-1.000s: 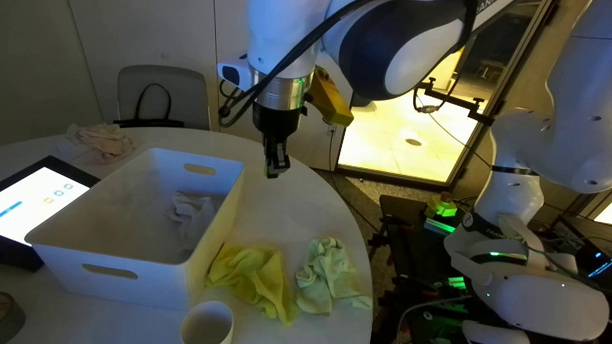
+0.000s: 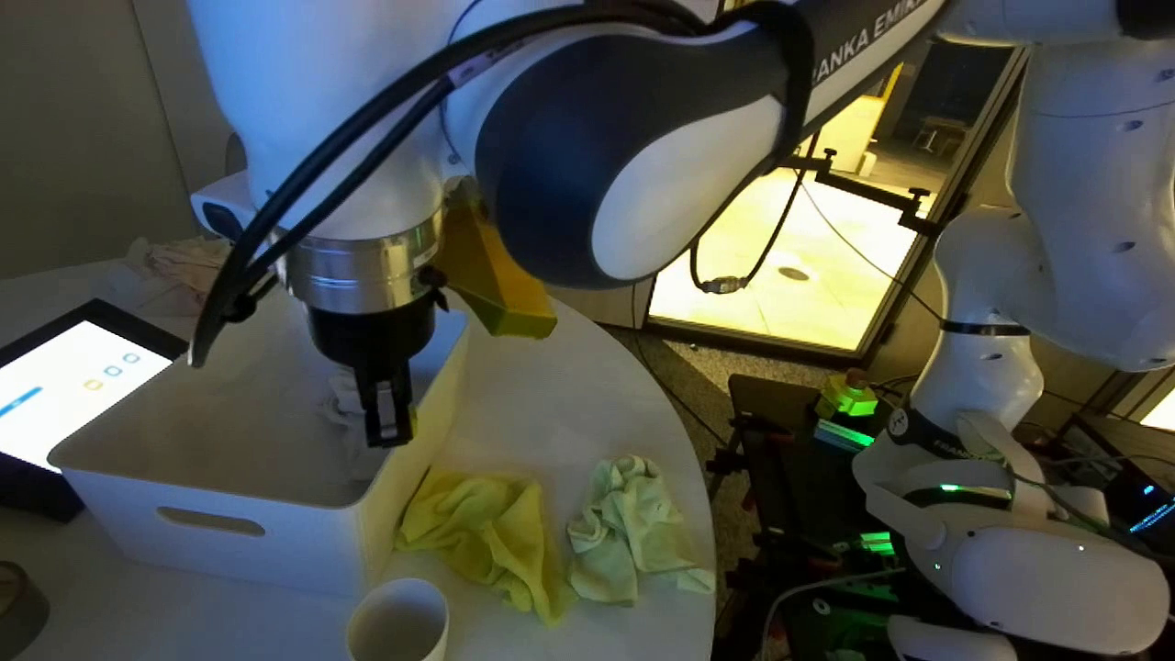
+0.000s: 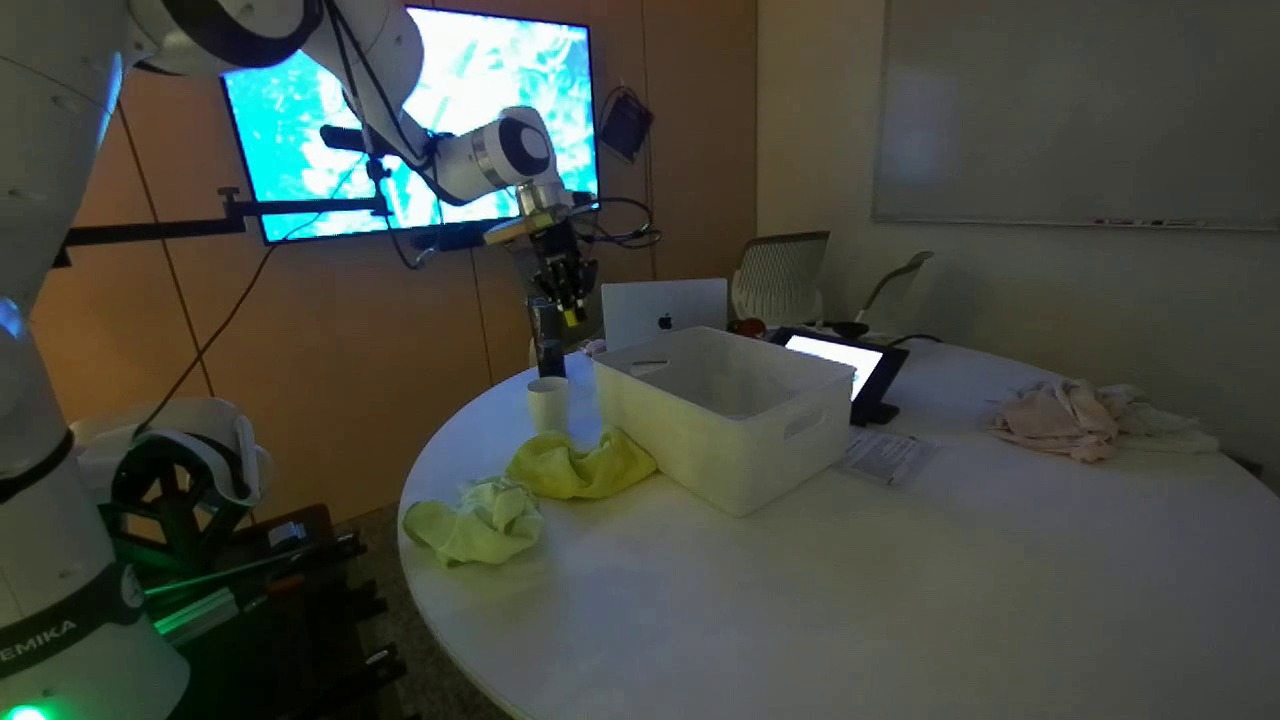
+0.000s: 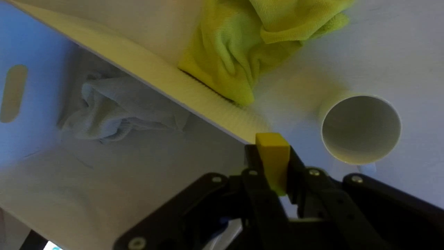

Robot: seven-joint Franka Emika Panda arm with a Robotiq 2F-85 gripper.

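A small yellow block [image 4: 272,160] is pinched between the black fingers of my gripper, which is shut on it. In exterior view 2 the gripper [image 3: 569,302] hangs well above the table, the block's yellow end [image 3: 573,318] showing below the fingertips. From exterior view 1, the gripper [image 2: 387,431] appears above the inside of the white box [image 2: 237,485], by its right rim. The wrist view puts the block over the box's rim [image 4: 195,110], between the box interior and the white cup [image 4: 361,129]. Inside the box lies a crumpled grey-white cloth [image 4: 129,104].
A yellow cloth [image 2: 490,534] lies against the box, with a pale green cloth [image 2: 633,529] beside it near the table edge. Behind the box stand a tablet [image 3: 840,360] and a laptop [image 3: 666,312]. Pinkish cloths [image 3: 1062,420] rest farther along the table. The table's front is clear.
In exterior view 1 my gripper has moved left and lower in the picture, from beyond the box's far right corner to its side wall. The box, cloths and cup have stayed put.
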